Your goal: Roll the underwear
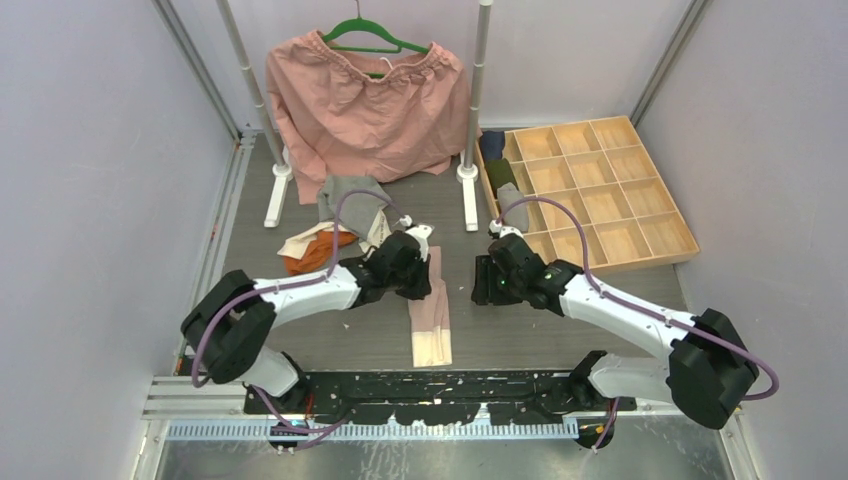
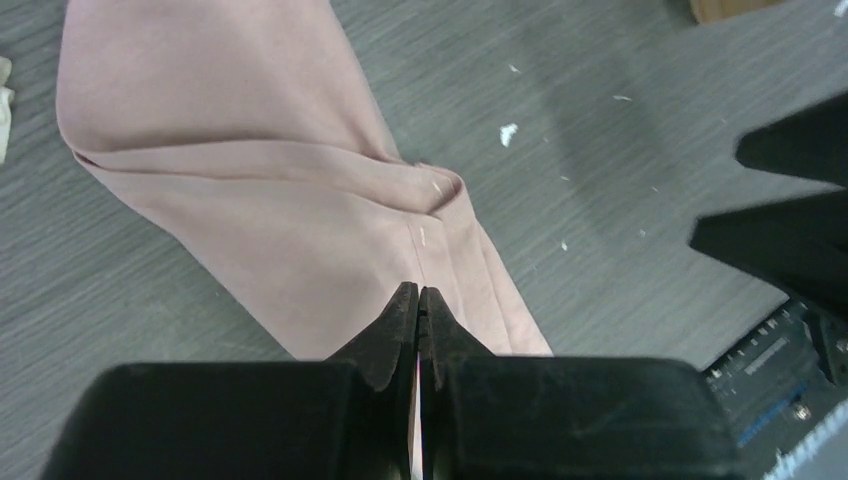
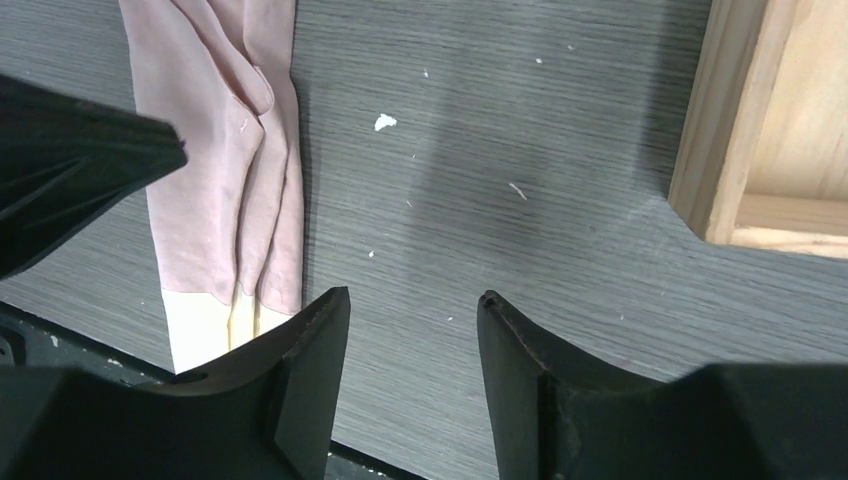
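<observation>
The pink underwear lies folded into a narrow strip on the grey floor, its cream waistband toward the front edge. Over the strip's upper half hovers my left gripper, its fingers pressed together with nothing seen between them; in the top view it covers part of the cloth. To the right of the strip, over bare floor, is my right gripper, its fingers apart and empty. The folded pink cloth shows a crease across it in the left wrist view.
A wooden divided box stands at the back right, with several dark and grey rolls along its left column. Grey, cream and orange clothes lie loose behind my left arm. Pink shorts hang between two poles. Bare floor lies between strip and box.
</observation>
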